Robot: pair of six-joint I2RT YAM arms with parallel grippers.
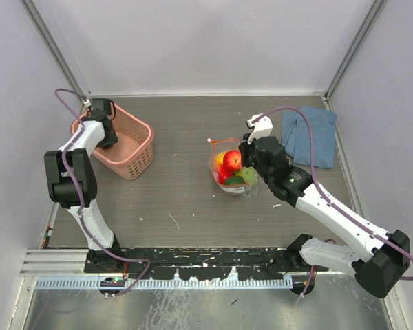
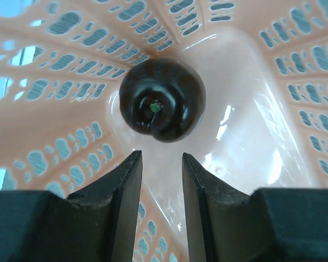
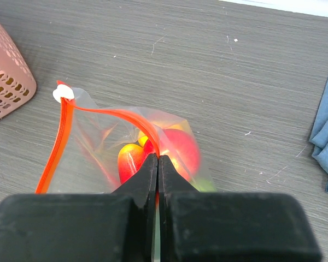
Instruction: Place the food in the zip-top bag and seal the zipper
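Observation:
The pink basket (image 1: 136,165) is at the left. My left gripper is inside it with fingertips apart; a dark round fruit or vegetable (image 2: 163,98) lies beyond them in the basket's corner, with nothing visible between the fingers. The clear zip top bag (image 1: 220,180) stands right of centre, holding red, yellow and green food (image 1: 232,161). My right gripper is shut on the bag's orange-trimmed rim at its upper edge.
A folded blue cloth (image 1: 308,137) lies at the back right. The middle of the table between basket and bag is clear, as is the area in front.

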